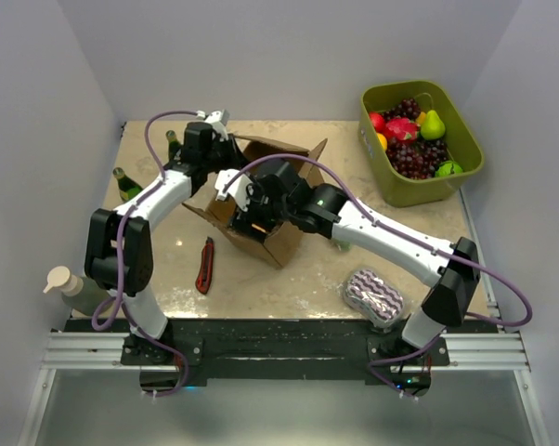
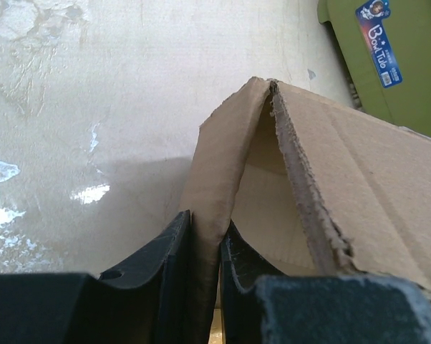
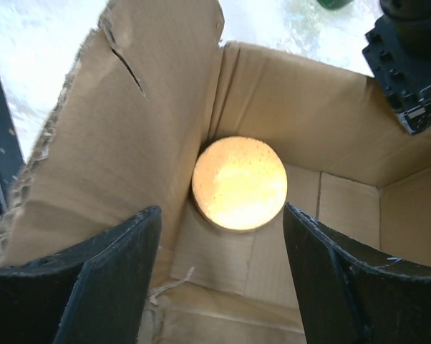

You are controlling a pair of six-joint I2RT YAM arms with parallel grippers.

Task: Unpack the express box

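Observation:
An open cardboard box (image 1: 284, 251) sits mid-table. My left gripper is at a raised flap (image 2: 230, 150), the flap's edge between its fingers; whether it grips it I cannot tell. My right gripper is part open over the box, a torn flap (image 3: 108, 143) at its left. A round, light tan object (image 3: 240, 183) lies on the box floor in the right wrist view, below and between the fingers, apparently not held.
A green fruit tub (image 1: 400, 186) stands at the back right. Bottles (image 1: 128, 186) stand at the left. A red cutter (image 1: 205, 265) and a patterned pack (image 1: 372, 297) lie at the front.

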